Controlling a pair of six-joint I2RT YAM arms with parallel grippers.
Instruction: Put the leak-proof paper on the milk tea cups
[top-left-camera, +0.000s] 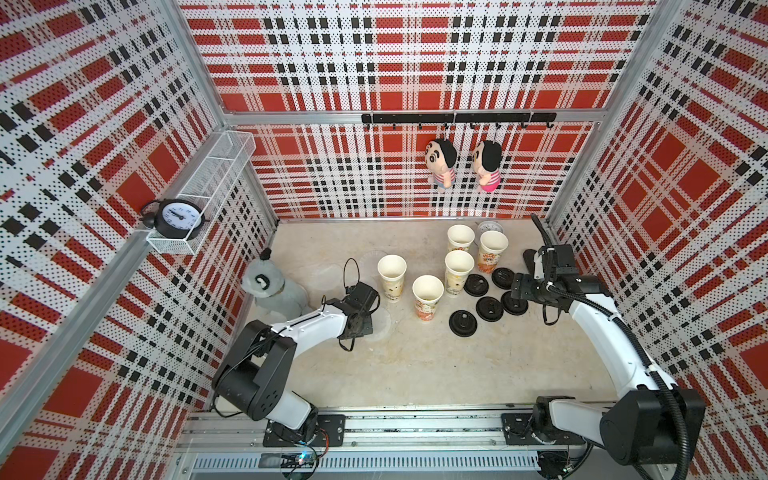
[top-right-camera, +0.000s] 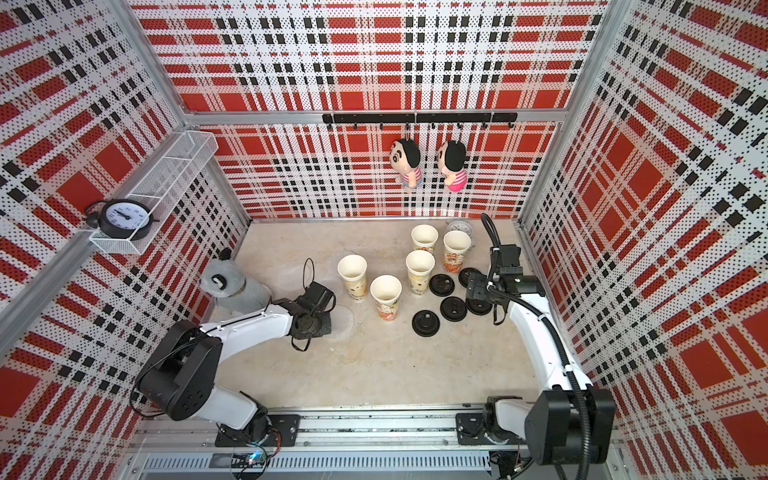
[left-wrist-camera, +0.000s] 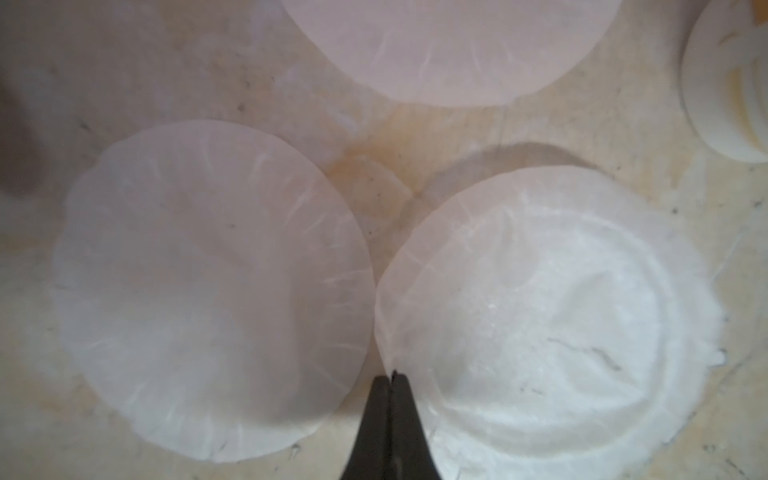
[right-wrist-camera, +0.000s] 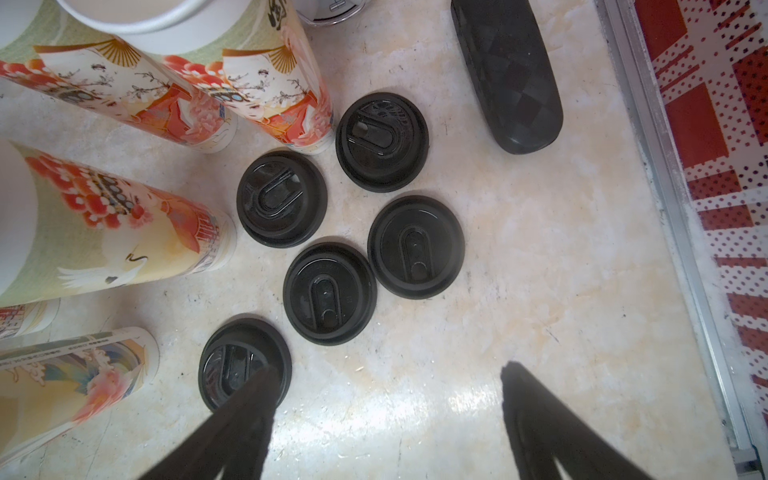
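In the left wrist view my left gripper is shut on the near-left edge of a round white leak proof paper (left-wrist-camera: 552, 312), whose rim is creased at the fingertips. Another paper (left-wrist-camera: 212, 288) lies flat just to the left, and a third paper (left-wrist-camera: 456, 48) lies beyond. Several open milk tea cups stand upright, among them a left cup (top-left-camera: 392, 277) and a front cup (top-left-camera: 428, 297), both to the right of my left gripper. My right gripper is open and empty above the table on the right.
Several black lids (right-wrist-camera: 329, 293) lie right of the cups. A black case (right-wrist-camera: 512, 76) lies at the far right. A grey plush toy (top-left-camera: 276, 288) stands behind the left arm. The front of the table (top-left-camera: 448, 372) is clear.
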